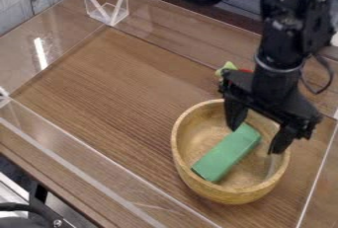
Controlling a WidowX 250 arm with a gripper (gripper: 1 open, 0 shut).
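Observation:
A wooden bowl (199, 178) sits at the lower right of the table, holding a green block (227, 156) that lies at a slant on its floor. My black gripper (268, 123) is over the back rim of the bowl, its two fingers apart, above and behind the block, with nothing seen held between them.
Behind my gripper, partly hidden, lie small yellow-green and red items (226, 72). A clear plastic corner piece stands at the back left. The left and middle of the wooden table are clear.

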